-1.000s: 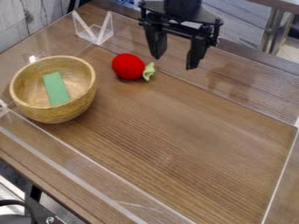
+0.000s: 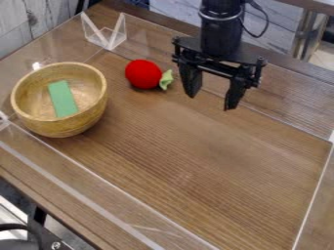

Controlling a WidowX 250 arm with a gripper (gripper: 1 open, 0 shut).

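The black gripper (image 2: 213, 80) hangs over the upper middle of the wooden table, its two fingers spread wide and pointing down, with nothing seen between them. Left of it lies a round red object (image 2: 143, 72) with a small pale green piece at its right side. A tan bowl (image 2: 81, 121) at the left holds a green block (image 2: 62, 96).
A clear wire-like holder (image 2: 104, 31) stands at the back left. The middle, right and front of the table (image 2: 209, 176) are bare. A dark cable or part shows at the bottom left corner.
The gripper has come down and slightly toward the camera. The red object, bowl and green block look unchanged.
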